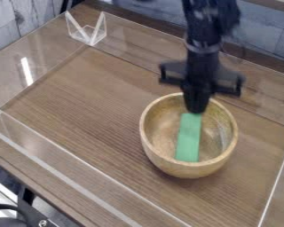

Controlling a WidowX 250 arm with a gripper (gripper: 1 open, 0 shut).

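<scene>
A wooden bowl (159, 146) sits right of centre on the table, with a flat green bar (188, 137) lying lengthwise inside it. My black gripper (194, 94) is above the far rim of the bowl, raised clear of the green bar. Its fingers show nothing clearly held between them; the view is too small and dark to tell how far apart they stand.
A small clear V-shaped plastic piece (88, 32) stands at the back left. The wooden table (74, 102) is clear to the left and front of the bowl. A grey wall edge runs along the back right, behind the arm.
</scene>
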